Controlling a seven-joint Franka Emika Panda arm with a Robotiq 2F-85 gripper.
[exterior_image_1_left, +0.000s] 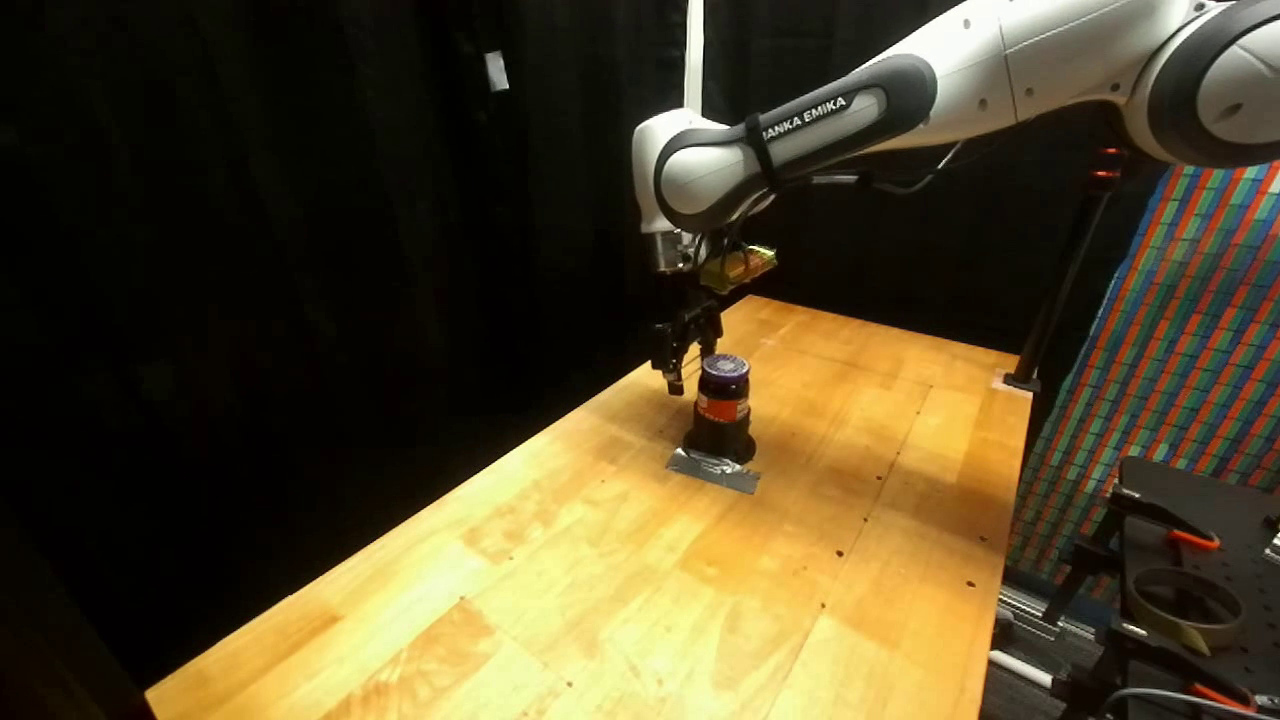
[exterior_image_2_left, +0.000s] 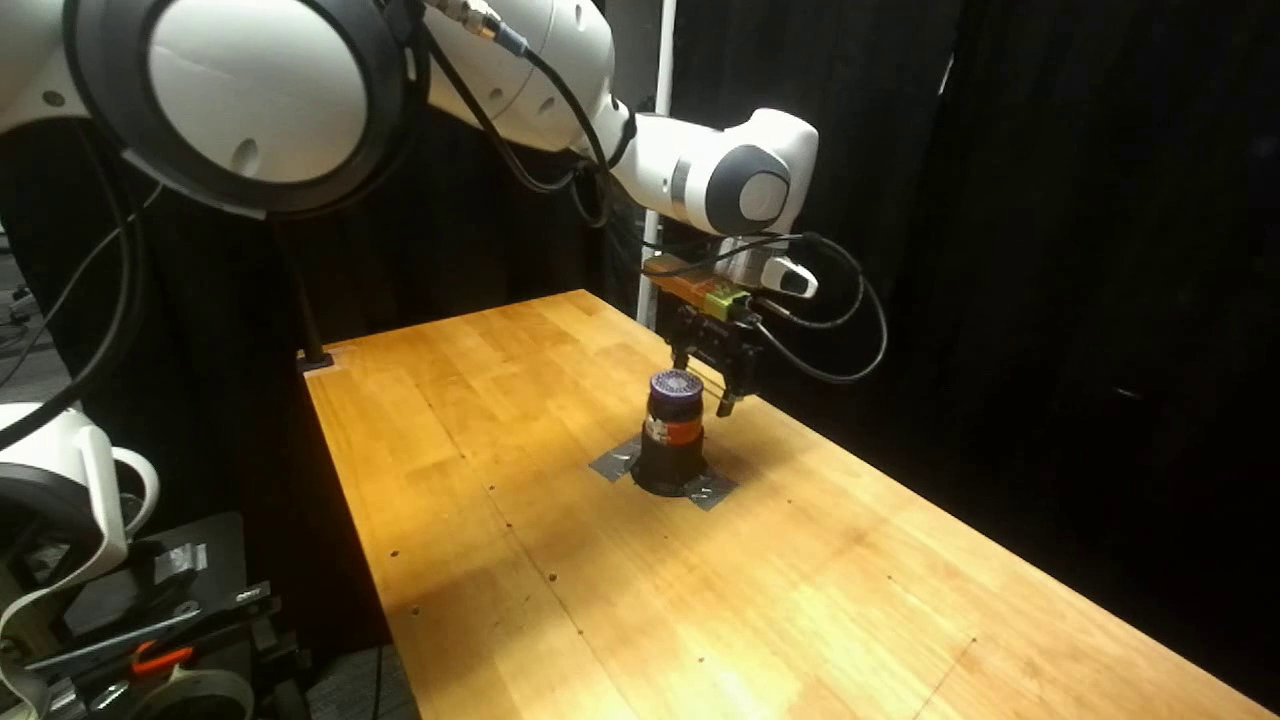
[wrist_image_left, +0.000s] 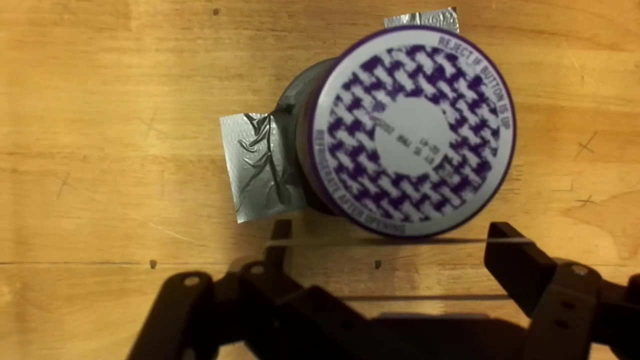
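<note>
A dark jar with a purple-and-white lid and an orange label stands upright in a black holder on the table. Duct tape lies across the holder's base and onto the wood. Close to the lid, on its far side in exterior view 2, my gripper points down. In the wrist view its black fingers are wide apart, below the lid in the picture, and do not enclose the jar. Thin, band-like lines stretch between the fingers.
The wooden table is otherwise clear around the jar. Its long edge runs close behind the gripper, with a black curtain beyond. A side cart with clamps and a tape roll stands off the table.
</note>
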